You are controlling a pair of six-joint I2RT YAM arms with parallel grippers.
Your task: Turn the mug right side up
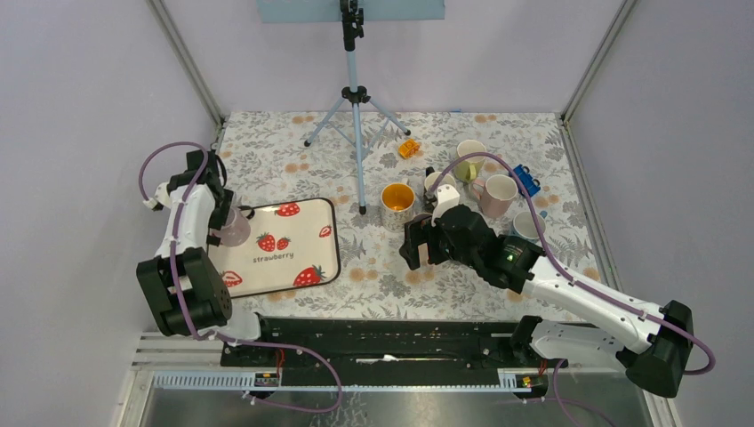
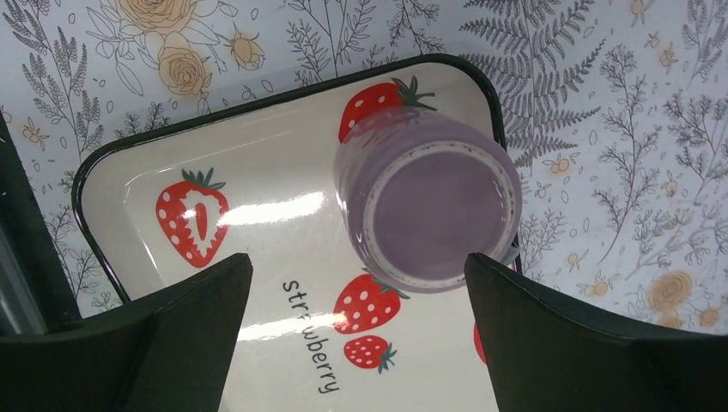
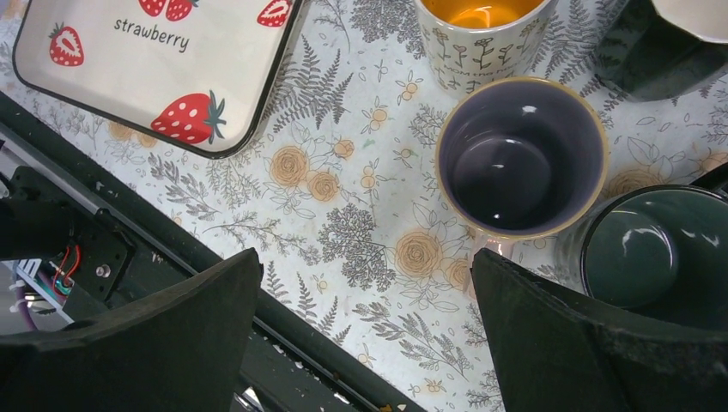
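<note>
A lavender mug lies on the left end of the strawberry tray, its base facing the left wrist camera; its handle is mostly hidden. My left gripper hangs over the mug, open, with nothing held between the fingers. My right gripper is open above the front middle of the table, beside a dark purple mug.
An orange-lined mug and several other mugs crowd the right half. A tripod stands at the back middle. Bare tablecloth shows between tray and front edge.
</note>
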